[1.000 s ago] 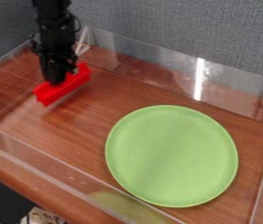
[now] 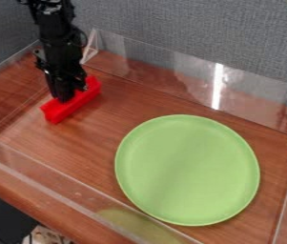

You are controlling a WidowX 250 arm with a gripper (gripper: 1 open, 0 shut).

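A red elongated block [image 2: 71,103] lies at an angle on the wooden table toward the back left. My black gripper [image 2: 64,92] comes down from the top left onto the middle of the block, with its fingertips at the block's upper surface. The block partly hides them, so whether they are closed on it cannot be seen clearly.
A large green plate [image 2: 188,170] fills the right front of the table. Clear walls edge the work area, with a grey panel [image 2: 196,33] behind. The middle of the table between block and plate is free.
Since a second ago, my gripper and the red block have moved down a little, the block now resting lower on the table. Over the last second the gripper has shifted only slightly.
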